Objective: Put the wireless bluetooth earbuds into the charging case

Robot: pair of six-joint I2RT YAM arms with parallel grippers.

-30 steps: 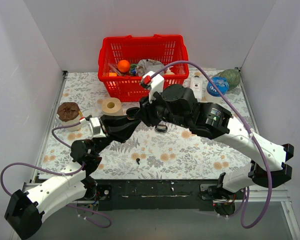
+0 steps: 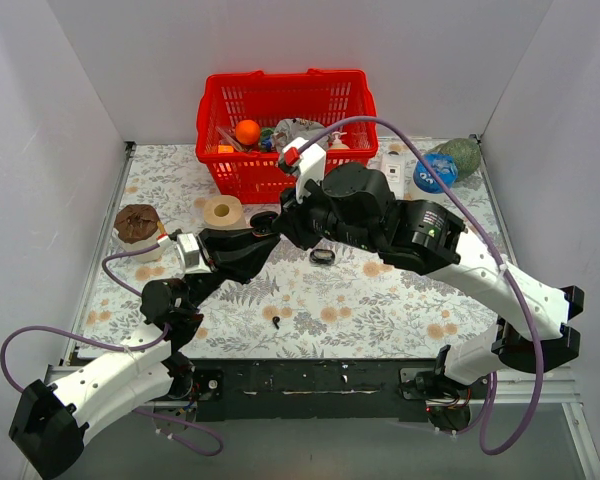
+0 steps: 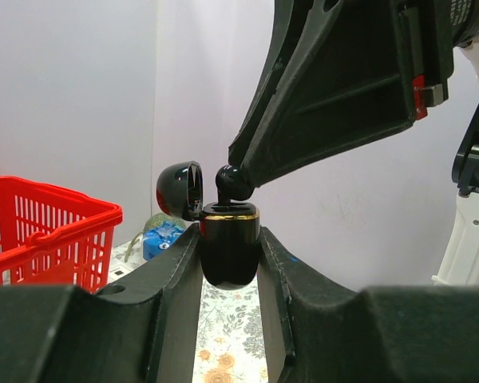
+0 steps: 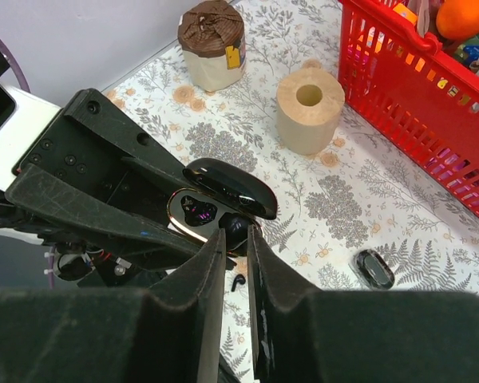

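The black glossy charging case [image 3: 229,239] is pinched upright between my left gripper's [image 3: 231,259] fingertips, its lid [image 3: 176,190] swung open. In the right wrist view, one slot of the case [image 4: 176,209] shows empty with pink-lit contacts. A black earbud [image 3: 235,183] stands at the other slot, its stem end down at the case top. My right gripper has a narrow gap, a fingertip on either side of this earbud [image 4: 237,227]; whether they grip it is unclear. Another black earbud [image 2: 276,321] lies on the table near the front edge.
A small black oval object [image 2: 322,257] lies mid-table. Behind stand a red basket [image 2: 270,185] and a paper roll [image 2: 223,212]; a brown-topped container [image 2: 137,226] is at left. The front of the table is mostly clear.
The right arm has shifted very slightly toward the left. The left arm, the case and the earbud on the table look unmoved.
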